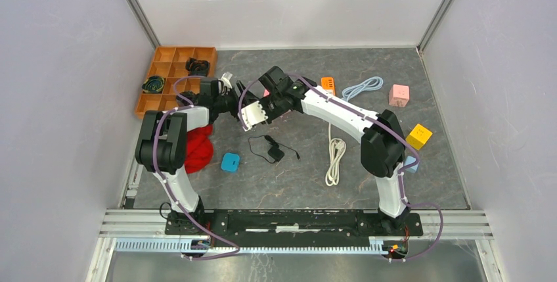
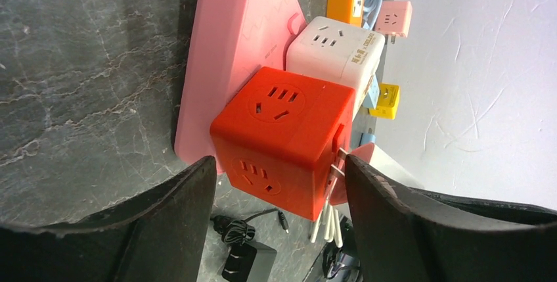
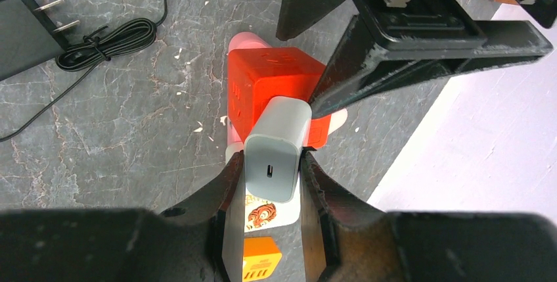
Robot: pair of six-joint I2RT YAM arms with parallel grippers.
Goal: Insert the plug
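An orange-red socket cube (image 2: 276, 131) rests on a pink block (image 2: 223, 45) beside a white socket cube (image 2: 334, 48). My right gripper is shut on a white plug, held against the red cube's side; in the left wrist view its prongs show at that side, how deep is unclear. My left gripper has its fingers parted around the red cube's near side in the left wrist view; whether they touch it is unclear. In the top view both grippers meet at the middle-left, hiding most of this.
A wooden tray (image 1: 164, 65) and red cloth (image 1: 197, 144) lie left. A black adapter (image 1: 276, 153), white cable (image 1: 334, 160), orange strip (image 1: 328, 83) and blue cable (image 1: 361, 88) lie around the arms. The front middle floor is fairly clear.
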